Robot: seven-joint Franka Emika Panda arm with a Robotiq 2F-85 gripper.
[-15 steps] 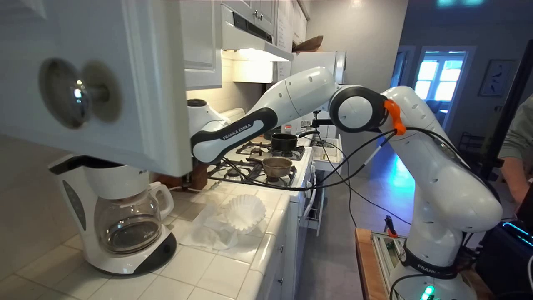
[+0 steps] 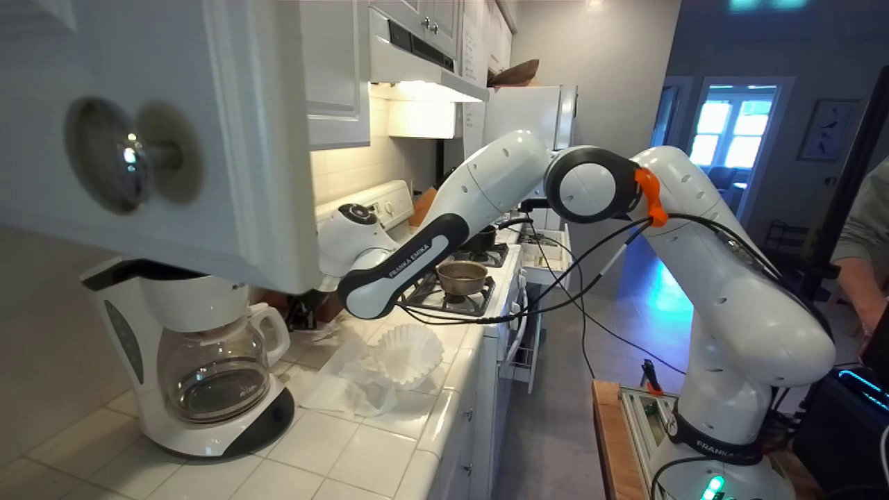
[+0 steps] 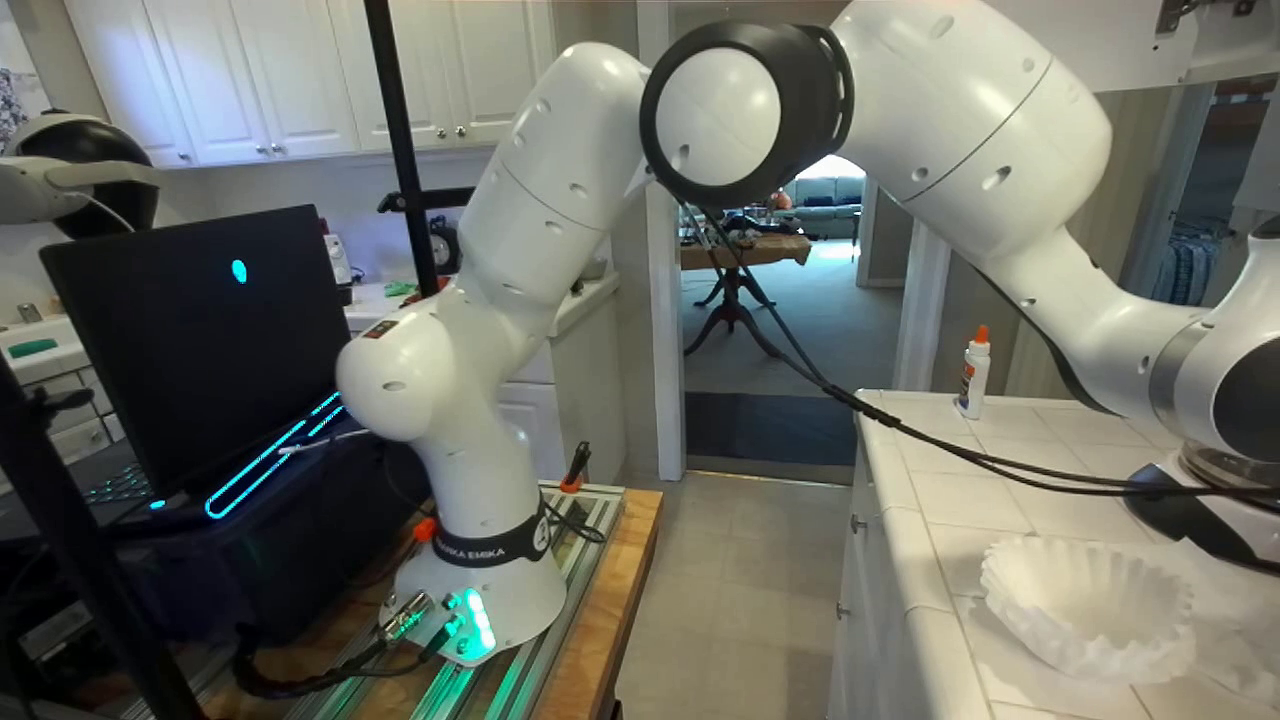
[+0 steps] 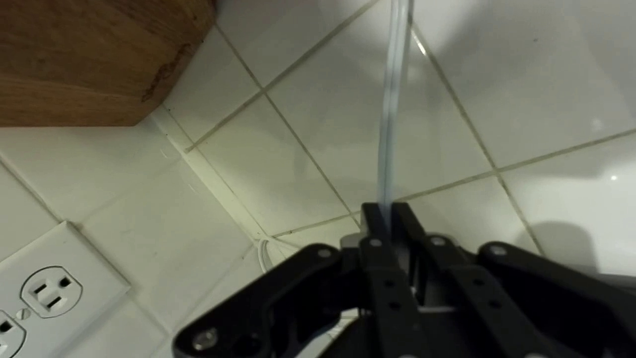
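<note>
My gripper is shut on a thin white cord (image 4: 390, 113) low over the tiled counter. The cord runs away from the fingertips toward the top of the wrist view. Another stretch of white cord (image 4: 263, 255) shows by the wall, left of the fingers. In exterior view 1 the gripper (image 2: 301, 313) is a small dark shape near the coffee maker's handle, partly hidden. The white coffee maker (image 2: 125, 333) stands on the counter with its glass carafe (image 2: 217, 367). Exterior view 2 does not show the gripper.
A wall outlet (image 4: 50, 292) with empty sockets is at lower left, below a wooden block (image 4: 101, 65). White paper coffee filters (image 2: 408, 355) lie on the counter. A pan (image 2: 462, 276) sits on the stove. An open cabinet door (image 2: 167, 67) hangs over the coffee maker.
The forearm's end has come lower and slightly right in exterior view 1. The gripper now shows beside the coffee maker, and the arm covers more of the stove and black pot.
</note>
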